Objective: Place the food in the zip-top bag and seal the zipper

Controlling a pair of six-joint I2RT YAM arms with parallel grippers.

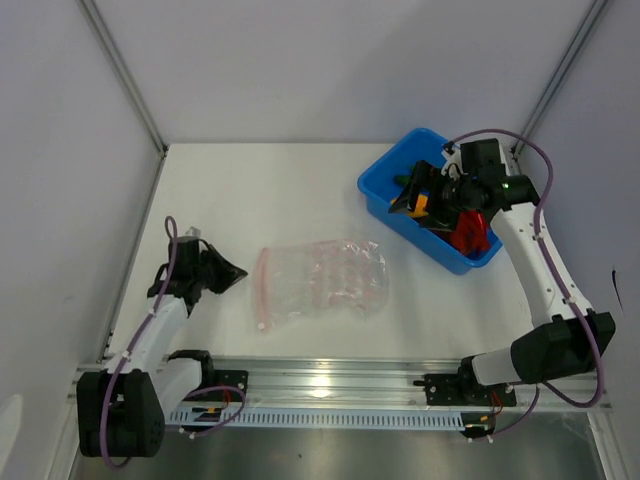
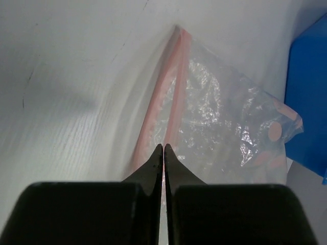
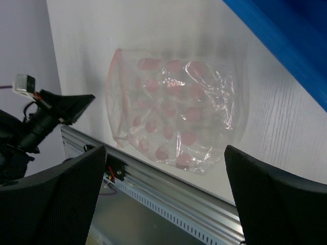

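A clear zip-top bag (image 1: 335, 275) with pink spots lies flat on the table, its pink zipper edge (image 1: 262, 290) facing left. My left gripper (image 1: 244, 272) is shut, its fingers pressed together with nothing between them. In the left wrist view its closed fingertips (image 2: 159, 153) overlap the pink strip, but the bag's edge is outside them. My right gripper stands open over the near-left side of the blue bin (image 1: 462, 262). Inside the bin are a yellow-orange food piece (image 1: 419, 206), a red item (image 1: 470, 233) and something green (image 1: 402, 181), partly hidden by the right arm.
The metal rail (image 1: 320, 378) runs along the table's front edge, below the bag. White table (image 1: 270, 190) is bare behind the bag, and a clear strip separates the bag from the bin.
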